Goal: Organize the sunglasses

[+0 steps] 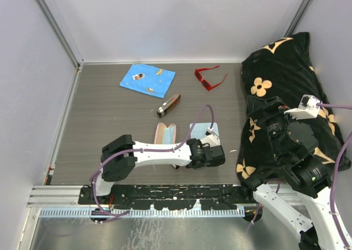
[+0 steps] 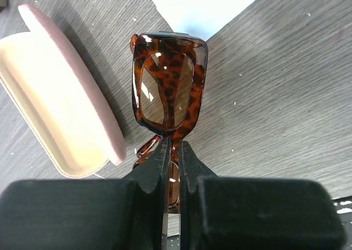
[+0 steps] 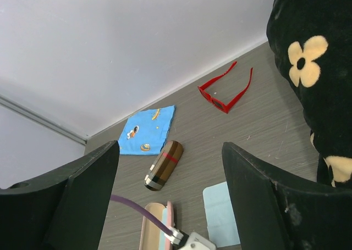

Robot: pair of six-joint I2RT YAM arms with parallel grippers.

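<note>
Tortoiseshell sunglasses (image 2: 169, 88) are pinched at the bridge by my left gripper, whose fingers are shut on them. One lens points away from the gripper; the other is mostly hidden behind the fingers. In the left wrist view a pink open case (image 2: 60, 107) with a cream inside lies just left of them. A pale blue cloth (image 1: 208, 130) lies right of the case, partly under the left arm in the top view. Red sunglasses (image 1: 210, 78) rest with temples spread at the back. High at the right, my right gripper stands open and empty.
A brown striped case (image 1: 168, 105) sits mid-table, with a blue patterned pouch (image 1: 147, 80) behind it. A black flowered cushion (image 1: 275, 68) fills the right side. The table's left part is bare.
</note>
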